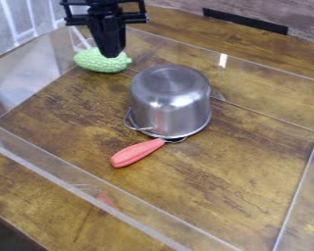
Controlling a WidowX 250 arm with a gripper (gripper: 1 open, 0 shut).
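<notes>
My black gripper [110,49] hangs at the top left, shut with nothing visible between the fingers. It is above a pale green, bumpy, oblong object [102,61] lying on the wooden floor of the clear-walled box. To the right of that object stands an upturned steel pot [171,94]. A red-handled utensil [138,153] lies in front of the pot, its wire part running to the pot's base.
Transparent box walls [300,176] surround the objects on the wooden table [232,186]. The right and front right of the box floor are clear.
</notes>
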